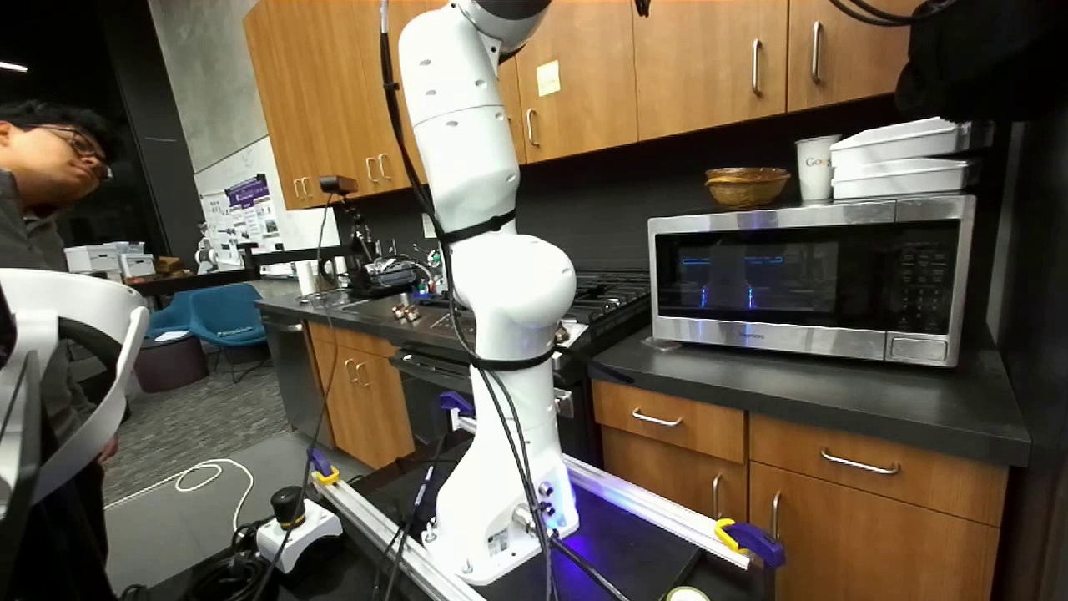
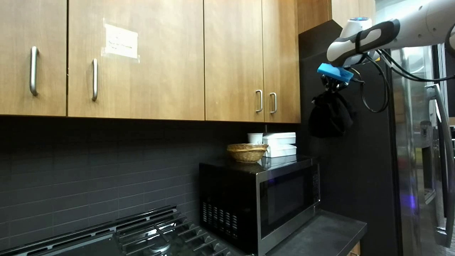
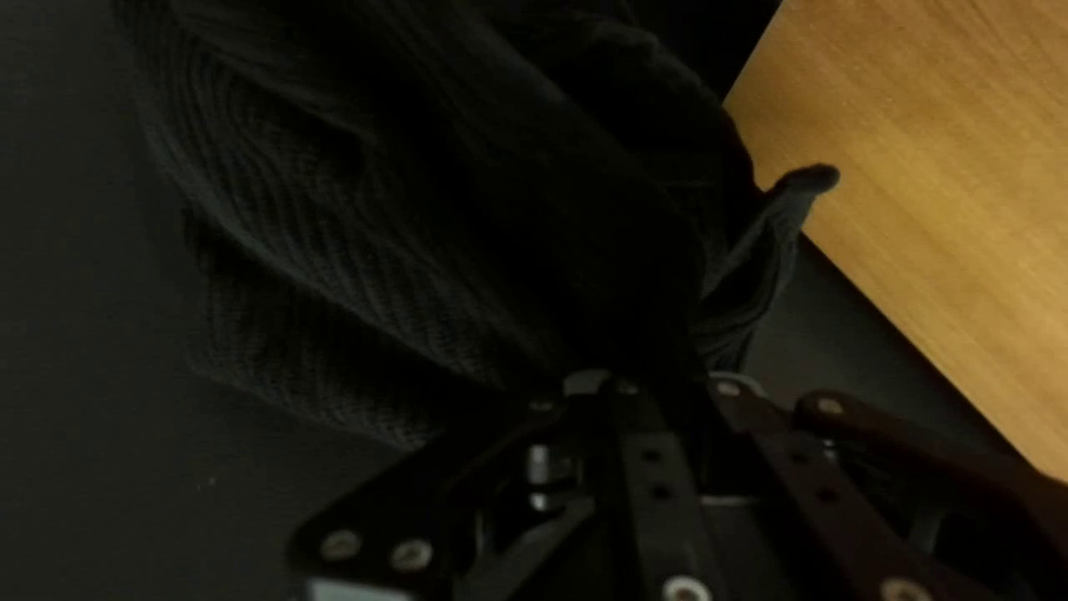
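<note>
A black ribbed cloth (image 3: 420, 200) hangs bunched from my gripper, which is shut on it. In exterior view 2 the same black cloth (image 2: 328, 114) dangles below the gripper (image 2: 330, 90), in the air in front of the dark side panel, to the right of the microwave and higher than its top. In exterior view 1 the cloth (image 1: 966, 70) shows at the upper right, above the white boxes, and the gripper itself is out of frame. The cloth's folds hide the fingertips in the wrist view.
The microwave (image 2: 281, 198) stands on the counter (image 1: 801, 396), with a wicker basket (image 1: 746, 186), a white cup (image 1: 816, 169) and white boxes (image 1: 901, 160) on top. Wooden cabinets (image 2: 166, 55) hang above. A person (image 1: 55, 165) stands at the left.
</note>
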